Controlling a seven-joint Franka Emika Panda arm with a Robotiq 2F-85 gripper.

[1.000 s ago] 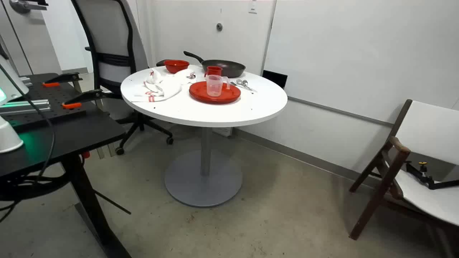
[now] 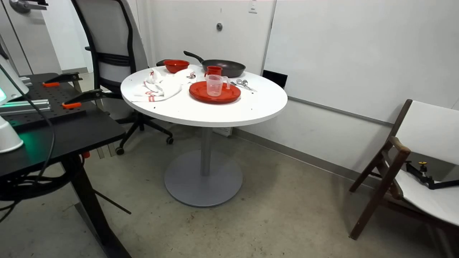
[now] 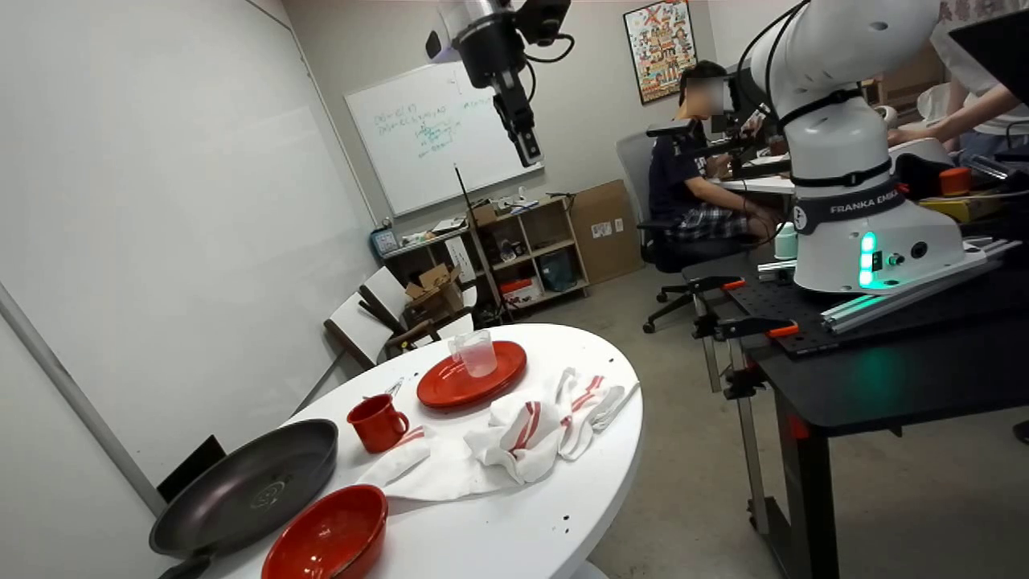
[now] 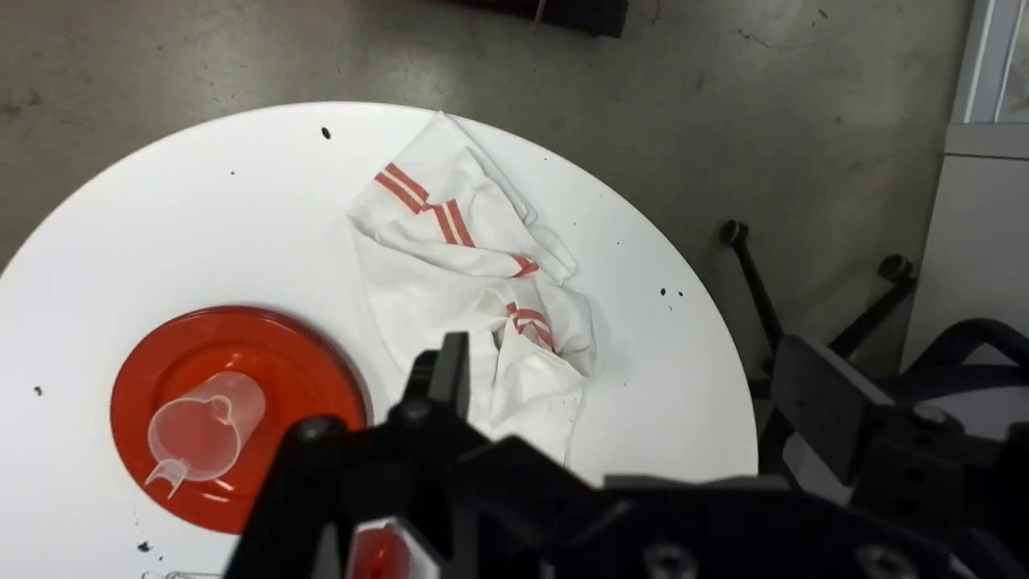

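Note:
High above the round white table (image 3: 453, 529), my gripper (image 3: 528, 159) hangs in the air, clear of everything on it. Its dark fingers (image 4: 820, 400) stand wide apart in the wrist view, so it is open with nothing between them. A crumpled white towel (image 4: 434, 280) with red stripes lies below, near the table's edge. Beside the towel is a red plate (image 4: 289, 386) bearing a clear plastic measuring cup (image 4: 198, 434). A red mug (image 3: 376, 425) and a red bowl (image 3: 328, 535) stand farther along the table.
A black frying pan (image 3: 251, 487) sits by the mug and bowl. Metal utensils (image 2: 244, 84) lie beside the plate. An office chair (image 2: 114, 47) stands close to the table, with the robot's black bench (image 2: 86, 133) to its left. Bare tabletop shows at the front right.

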